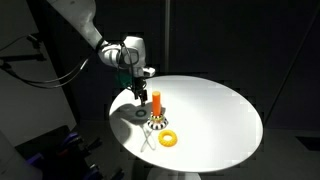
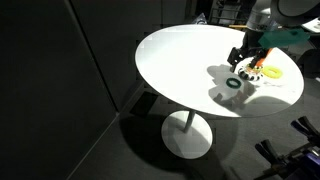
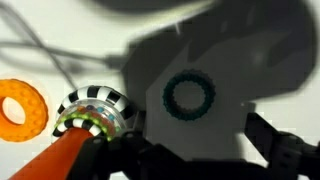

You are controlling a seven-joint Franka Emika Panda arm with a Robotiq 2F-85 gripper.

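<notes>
A small dark green ring (image 3: 189,95) lies flat on the white table, centred in the wrist view between and beyond my fingers. In exterior view 2 the same ring (image 2: 233,82) sits just below my gripper (image 2: 240,68). My gripper (image 1: 139,98) is open above the table, its dark fingers (image 3: 268,138) set wide apart with nothing between them. Beside it stands an orange post (image 1: 156,103) on a round base (image 1: 157,122) with a black-and-white striped edge. An orange ring (image 1: 168,138) lies on the table at the front.
The oval white table (image 1: 215,115) is clear across its far right part in exterior view 1. The orange post stands close to my gripper's side. A thin black cable (image 1: 45,80) loops from the arm.
</notes>
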